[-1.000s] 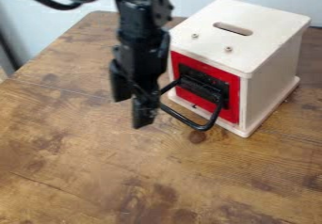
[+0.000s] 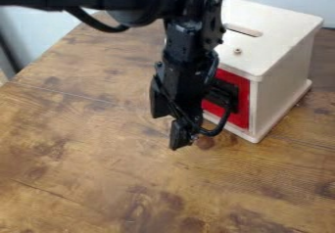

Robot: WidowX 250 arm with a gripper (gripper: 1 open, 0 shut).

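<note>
My black gripper (image 2: 178,124) hangs in front of a white wooden box (image 2: 279,70) with a slot on top and a red front panel (image 2: 240,100). The gripper's body covers much of the panel. A black looped handle on a dark block at the panel shows beside the fingers, partly behind them. Whether the fingers are open, shut or holding the handle cannot be made out.
The box stands toward the back right of a brown wooden table (image 2: 92,168). The left and front of the table are clear. A pale wall lies behind.
Over the last second my arm has moved right, toward the box, and now covers more of the red panel and the handle.
</note>
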